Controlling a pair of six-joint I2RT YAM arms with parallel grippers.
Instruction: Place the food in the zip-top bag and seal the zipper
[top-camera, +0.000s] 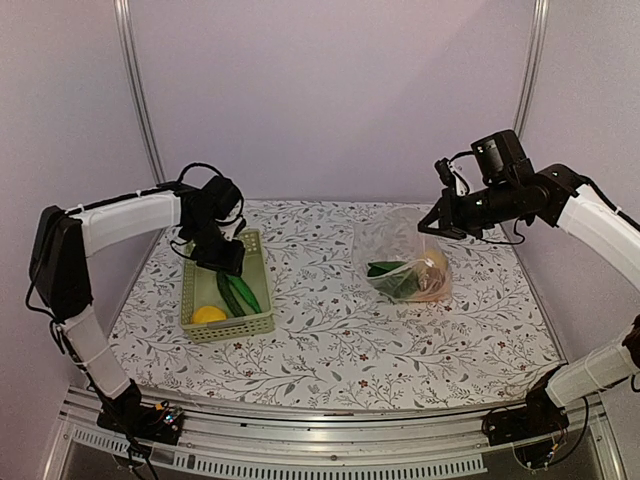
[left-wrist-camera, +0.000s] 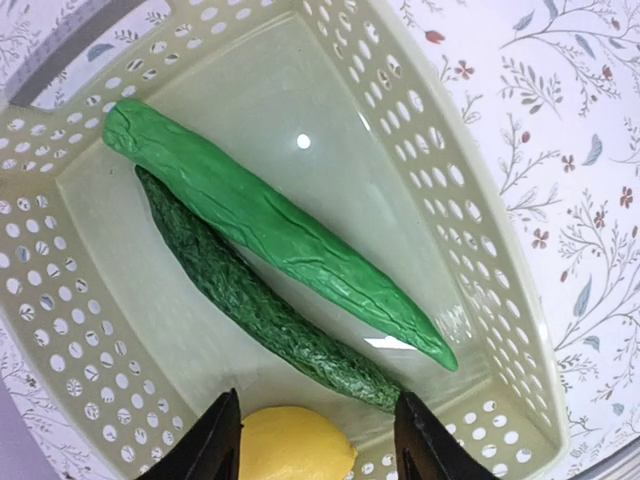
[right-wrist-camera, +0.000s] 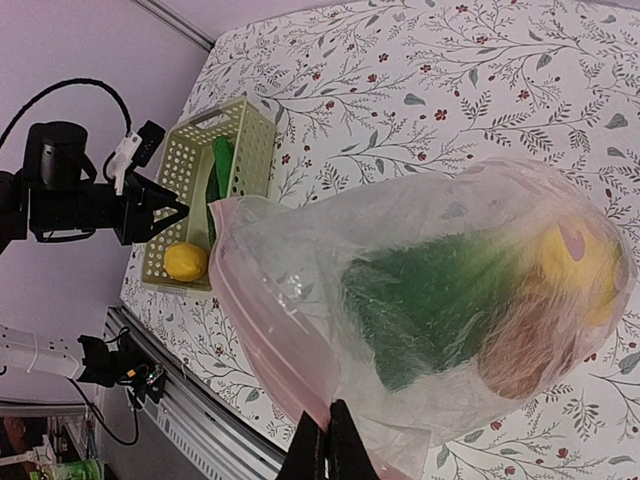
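Observation:
A pale green basket (top-camera: 195, 330) holds a bright green cucumber (left-wrist-camera: 280, 240), a darker cucumber (left-wrist-camera: 250, 305) and a yellow food (left-wrist-camera: 290, 445). My left gripper is above these, fingers apart, nothing held between them. A clear zip-top bag (top-camera: 380, 250) on the right holds green, yellow and brown items, blurred through the plastic. My right gripper is shut on the bag's pink-edged rim, holding that side up.
The patterned table (top-camera: 310, 350) is clear between basket and bag and along the front. Walls close in the back and both sides; a metal rail runs along the front.

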